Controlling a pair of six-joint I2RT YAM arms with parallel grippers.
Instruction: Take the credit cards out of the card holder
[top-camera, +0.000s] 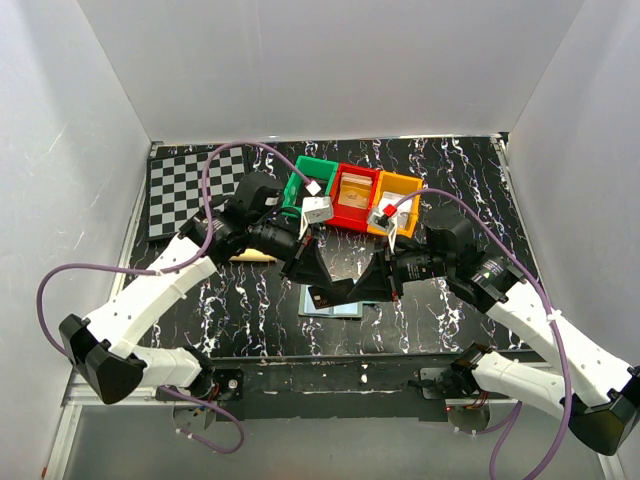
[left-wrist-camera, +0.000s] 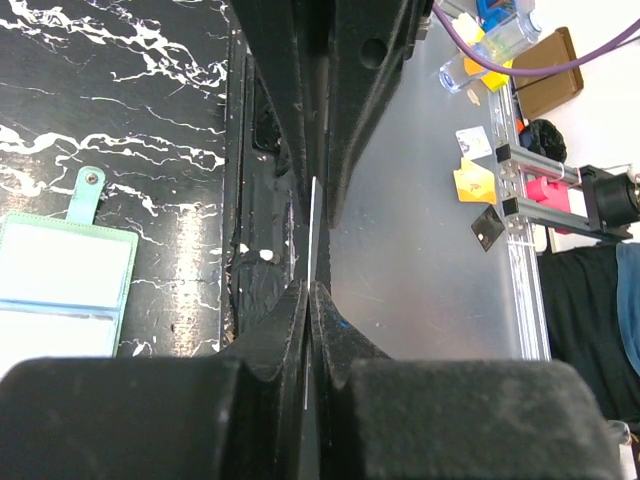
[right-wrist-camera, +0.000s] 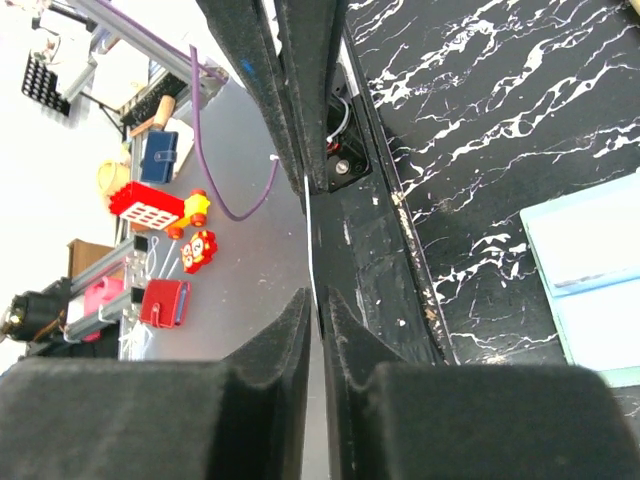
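A thin dark card (top-camera: 331, 295) hangs between my two grippers, over the front part of the table. My left gripper is shut on one end of it; in the left wrist view the card appears edge-on as a slim strip. From the other side, my right gripper has its fingertips around the card's opposite end. Its fingers stand slightly apart, with a narrow gap showing in the left wrist view. Below, the mint-green card holder (left-wrist-camera: 118, 237) lies opened flat, with pale pockets and a snap tab (left-wrist-camera: 87, 190). In the top view the arms partly cover it.
Behind the grippers stand a green bin (top-camera: 316, 165), a red bin (top-camera: 350, 222) and an orange bin (top-camera: 408, 182). A checkerboard (top-camera: 185, 193) lies at the back left. Dark marbled table is bare on both sides of the holder.
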